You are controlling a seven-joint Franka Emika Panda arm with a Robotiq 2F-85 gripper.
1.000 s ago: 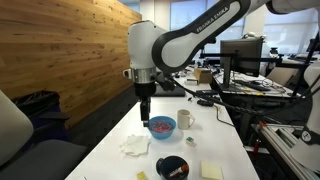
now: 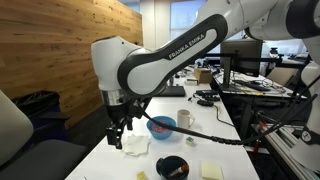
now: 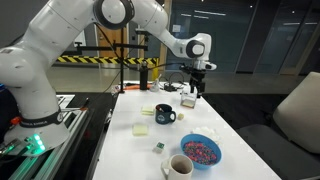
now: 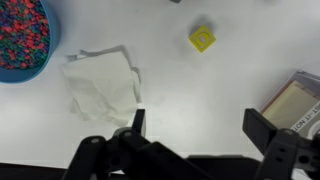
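Observation:
My gripper hangs above the white table, fingers wide apart and nothing between them. In the wrist view, a folded white cloth (image 4: 104,84) lies to its left and a small yellow block (image 4: 202,38) sits near the top. A blue bowl (image 4: 22,78) filled with small coloured pieces is cut off at the upper left. At the right edge shows part of a light box (image 4: 297,104) with print on it. From exterior view 1, the gripper (image 2: 121,126) appears over the table's left side, near the cloth (image 2: 135,145).
A black mug (image 3: 172,115) stands mid-table, and a white mug (image 3: 180,169) is near the blue bowl. A pale yellow pad (image 2: 211,171) lies flat at the front. A dark chair (image 2: 35,137) borders the table. Bare tabletop surrounds the yellow block.
In exterior view 1 the arm has swung left and toward the camera, from beside the blue bowl past the cloth. The objects on the table look unmoved.

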